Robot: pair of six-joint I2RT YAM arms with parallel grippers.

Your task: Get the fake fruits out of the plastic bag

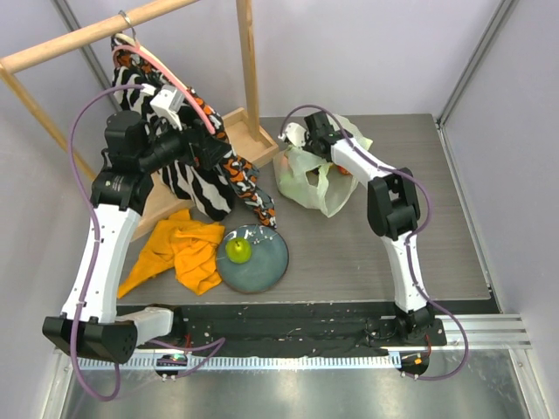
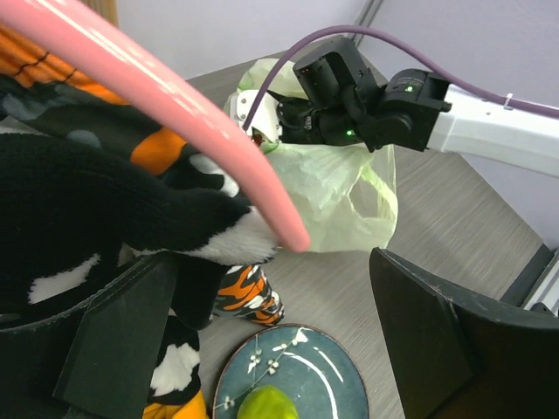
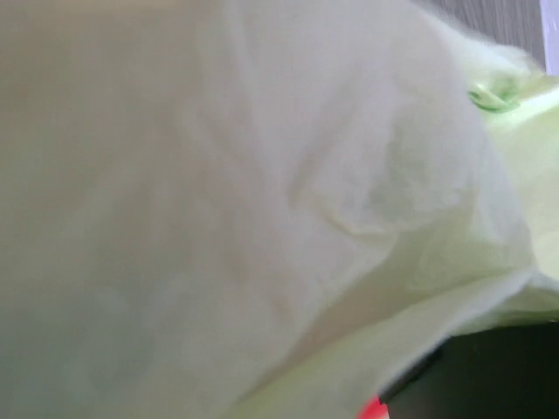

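A pale green plastic bag [image 1: 301,185] lies crumpled at the back of the table, right of the rack. My right gripper reaches into it, its tips hidden by the plastic; in the right wrist view the bag [image 3: 288,175] covers most of the picture, with one dark finger [image 3: 489,375] showing and a bit of red [image 3: 374,408] beside it. Reddish fruit [image 1: 343,170] peeks from the bag in the top view. A green apple [image 1: 238,250] rests on the blue-grey plate [image 1: 271,271]. My left gripper stands open above the table beside the hanging clothes, holding nothing.
A wooden rack [image 1: 249,78] carries patterned clothing [image 1: 157,83] and a pink hanger [image 1: 166,72], which crosses close before the left wrist camera. An orange cloth [image 1: 179,249] lies left of the plate. The table's right side is clear.
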